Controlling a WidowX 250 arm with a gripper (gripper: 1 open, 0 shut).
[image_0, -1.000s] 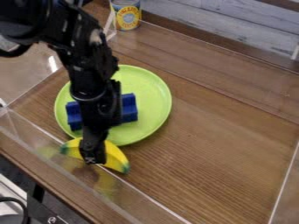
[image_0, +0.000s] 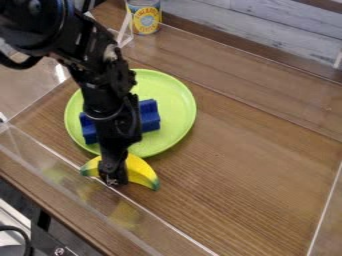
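The black gripper (image_0: 114, 168) is lowered over a yellow banana (image_0: 142, 172) lying at the near edge of a green plate (image_0: 177, 100). Its fingertips are at the banana, but whether they close on it is too dark to tell. A blue block (image_0: 147, 114) sits on the plate, partly hidden behind the arm.
A can (image_0: 144, 18) stands at the back of the wooden table (image_0: 241, 170). The right side of the table is clear. The near left edge of the table is close to the banana.
The gripper has stayed down at the banana since a second ago and shifted slightly. The banana's visible angle has changed a little.
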